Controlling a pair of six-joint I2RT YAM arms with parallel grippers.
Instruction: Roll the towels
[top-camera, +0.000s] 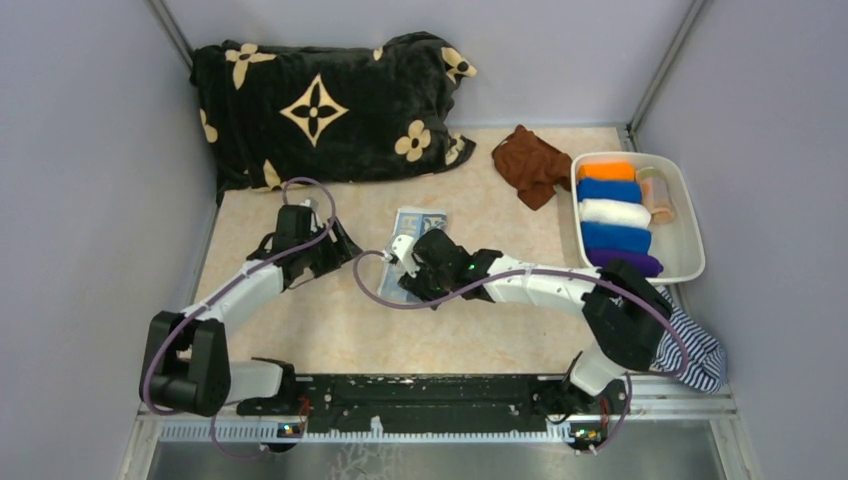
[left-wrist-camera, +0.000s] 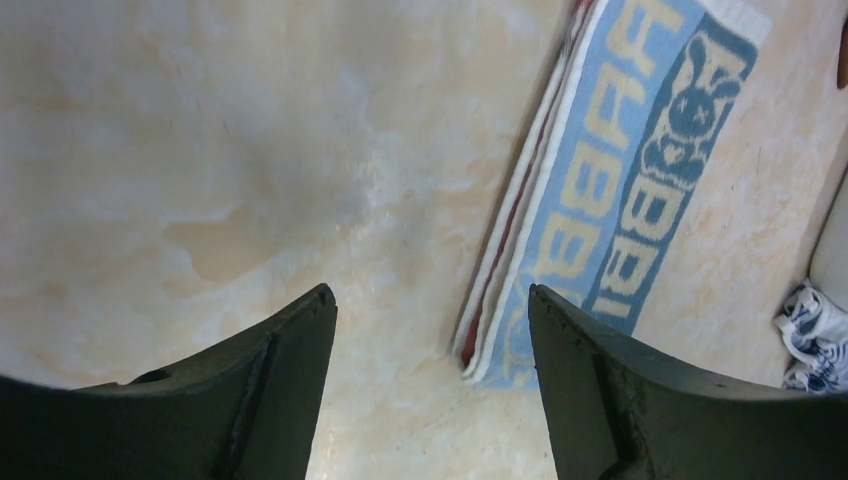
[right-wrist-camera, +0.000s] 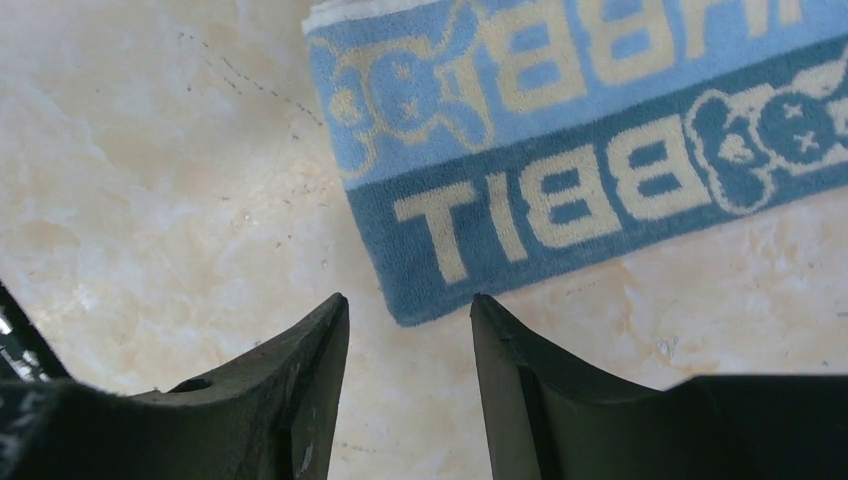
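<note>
A blue towel with pale lettering (top-camera: 420, 220) lies folded into a narrow strip in mid table, two tones of blue showing in the wrist views (left-wrist-camera: 600, 190) (right-wrist-camera: 560, 200). My left gripper (top-camera: 338, 250) hovers left of it, open and empty; in the left wrist view its fingertips (left-wrist-camera: 305, 310) frame bare table beside the towel's near end. My right gripper (top-camera: 410, 282) is over the towel's lower part, open; in the right wrist view its fingertips (right-wrist-camera: 325, 315) are by the dark blue corner.
A white bin (top-camera: 680, 220) of rolled towels stands at the right. A brown cloth (top-camera: 530, 165) lies at the back, beside a dark patterned blanket (top-camera: 330, 100). A striped cloth (top-camera: 695, 350) lies at the front right. The front left table is clear.
</note>
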